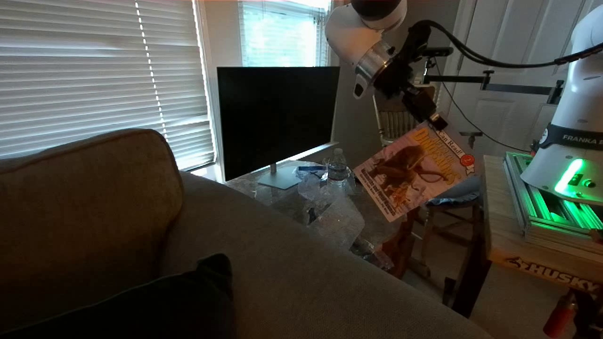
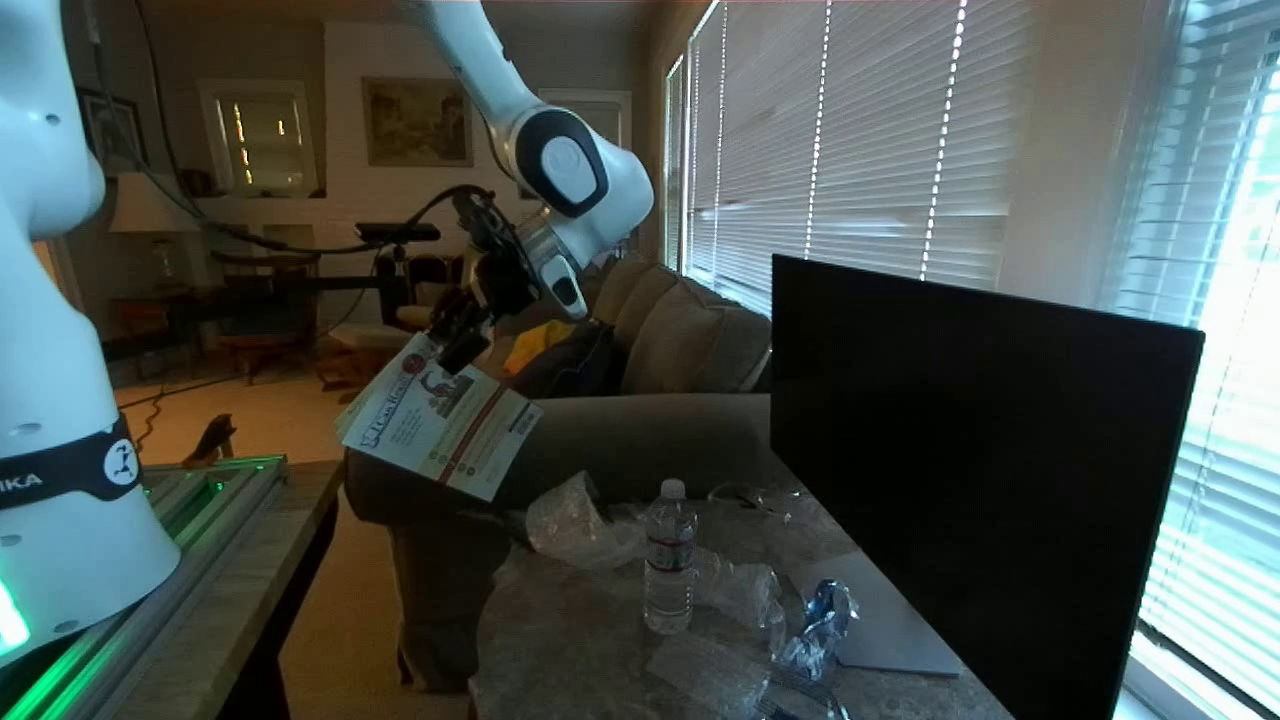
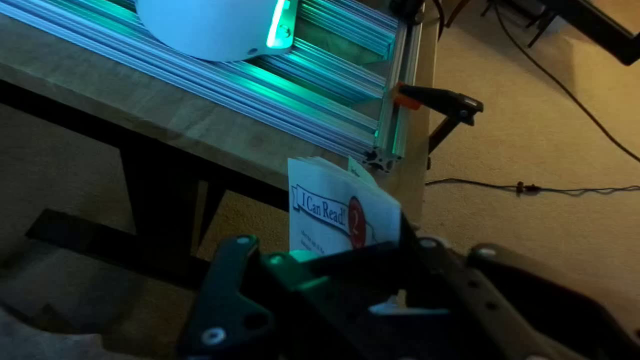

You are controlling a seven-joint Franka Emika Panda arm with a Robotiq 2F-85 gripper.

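A thin paperback book hangs tilted in the air, its orange pictured front cover [image 1: 415, 169] facing exterior view 1. Its pale back cover [image 2: 438, 414] shows in exterior view 2. My gripper [image 1: 436, 121] is shut on the book's upper edge, with the pages hanging below the fingertips. In the wrist view the book's "I Can Read!" corner [image 3: 336, 210] sticks out beyond the dark gripper, its pages slightly fanned; the exact grip line is hidden behind the finger linkage.
Below the book, a table holds a water bottle [image 2: 669, 558], crumpled clear plastic [image 2: 578, 522] and a black monitor [image 2: 960, 480]. A brown sofa [image 1: 271, 254] stands alongside. The robot's wooden bench [image 1: 497, 209] and a chair with a blue cushion [image 1: 460, 189] are close by.
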